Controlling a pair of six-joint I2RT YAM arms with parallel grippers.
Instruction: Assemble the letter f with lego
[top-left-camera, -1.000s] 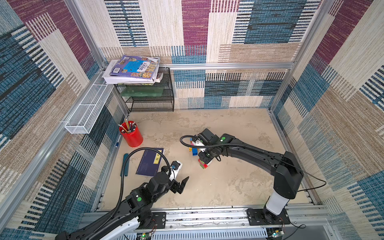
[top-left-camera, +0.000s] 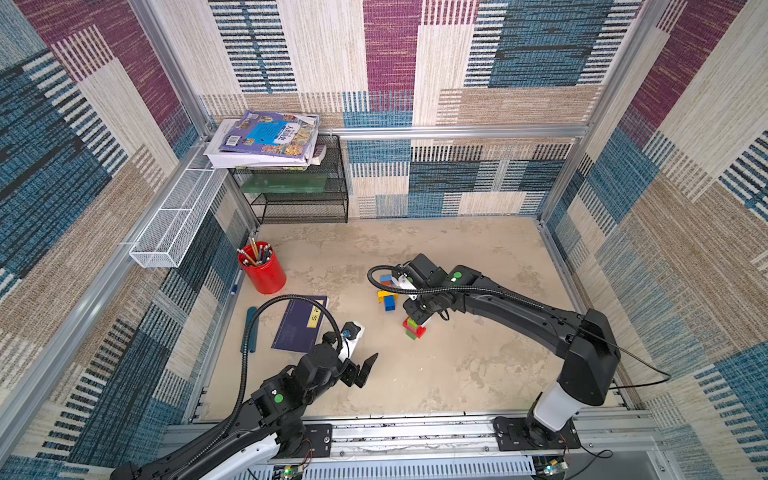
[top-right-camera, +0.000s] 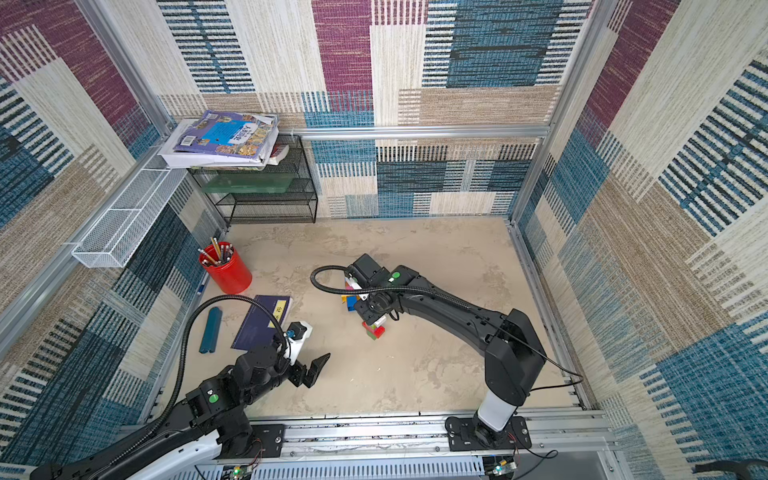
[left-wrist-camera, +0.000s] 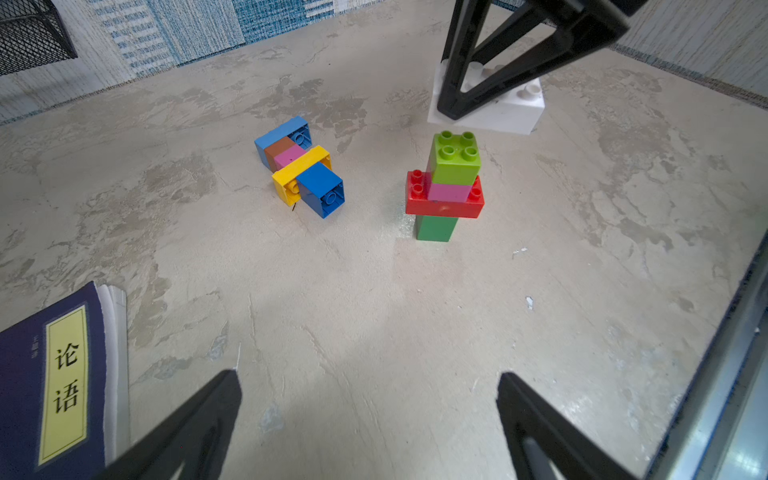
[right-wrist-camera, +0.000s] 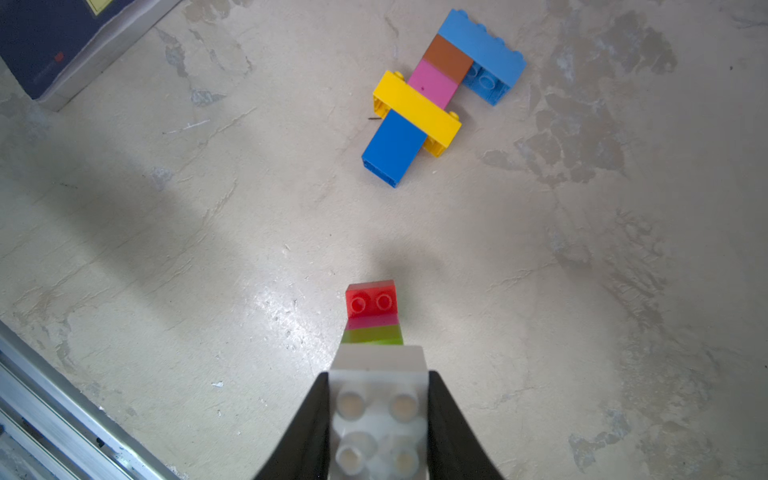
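Note:
My right gripper is shut on a white brick, held raised beside and partly over a small stack in the right wrist view. The stack has a lime brick (left-wrist-camera: 453, 160), a pink brick (left-wrist-camera: 448, 192), a red brick (left-wrist-camera: 444, 206) and a green brick (left-wrist-camera: 434, 228). A second joined group, with light blue (right-wrist-camera: 480, 44), brown (right-wrist-camera: 446, 60), pink (right-wrist-camera: 432, 84), yellow (right-wrist-camera: 412, 104) and dark blue (right-wrist-camera: 392, 148) bricks, lies on the table farther left. My left gripper (top-left-camera: 360, 368) stands open and empty near the front left.
A navy book (top-left-camera: 296, 328), a teal case (top-right-camera: 209, 329) and a red pen cup (top-left-camera: 264, 272) stand on the left. A wire rack (top-left-camera: 296, 208) is at the back. The table's right and back parts are clear.
The right arm has moved slightly rightward, uncovering more of the red and green stack in the top left view. The left arm stays still.

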